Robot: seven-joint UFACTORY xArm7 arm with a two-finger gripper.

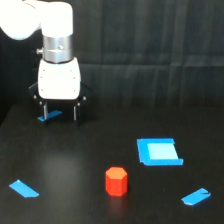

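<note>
At the front middle of the dark table stands a red hexagonal block [116,181]. To its upper right, a pale light blue square [162,151] lies framed in blue tape [143,150]. My white arm hangs at the back left, and its gripper [60,110] points down with its two dark fingers apart. Nothing shows between them. The gripper is well behind and to the left of the red block, not touching it.
Blue tape strips mark the table at the front left [24,189], the front right [196,197] and beneath the gripper at the back left [50,116]. A dark curtain [150,50] closes off the back. The table's middle is bare.
</note>
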